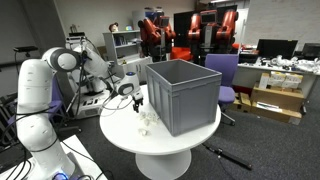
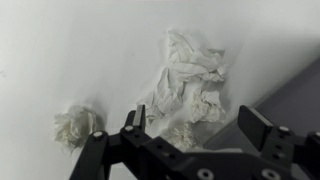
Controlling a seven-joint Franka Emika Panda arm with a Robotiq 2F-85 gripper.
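Observation:
Several crumpled white papers lie on the round white table; in the wrist view one long crumpled piece (image 2: 190, 62) is ahead of the fingertips. A balled one (image 2: 75, 125) sits off to the left. Another crumple (image 2: 207, 104) shows between the fingers, close to the grey bin (image 2: 292, 105). My gripper is open above them, its dark fingers wide apart, with no paper visibly gripped. In the exterior view the gripper (image 1: 138, 106) is over the table, left of the big bin (image 1: 190, 108), by the scattered papers (image 1: 145, 128).
The tall grey bin fills much of the table's (image 1: 115, 130) right side, its wall close to the right finger. Bare tabletop shows at the front left. A purple chair (image 1: 222, 72) stands behind.

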